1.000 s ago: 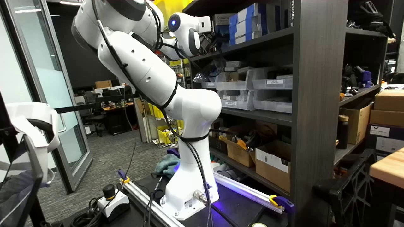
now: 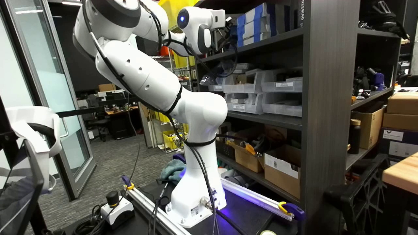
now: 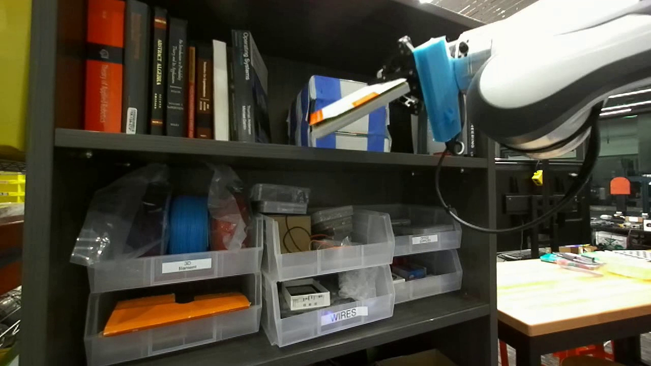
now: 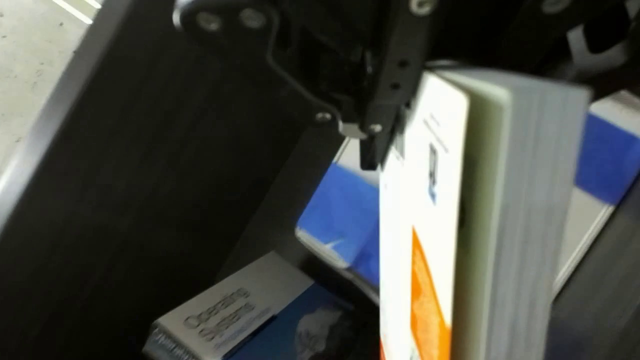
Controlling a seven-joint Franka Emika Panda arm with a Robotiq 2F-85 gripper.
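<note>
A thick book with a white and orange cover (image 3: 354, 107) is held tilted in the air, in front of the blue-and-white striped box (image 3: 332, 91) on the upper shelf. My gripper (image 3: 406, 88) is shut on one end of it. In the wrist view the book (image 4: 429, 222) hangs down from the gripper, its grey page edges (image 4: 534, 228) facing right. One dark finger (image 4: 375, 144) presses on the white cover; the other is hidden behind the book. Exterior view 1 shows the arm's end near the upper shelf, and the book cannot be made out there.
On the upper shelf (image 3: 280, 149) a row of upright books stands at the left, ending with the Operating Systems book (image 3: 247, 85). A gap lies between that book and the striped box. Clear plastic bins (image 3: 213, 262) fill the shelf below.
The arm's end has shifted slightly right and up in exterior view 1, now covering the grey book that showed left of the striped box.
</note>
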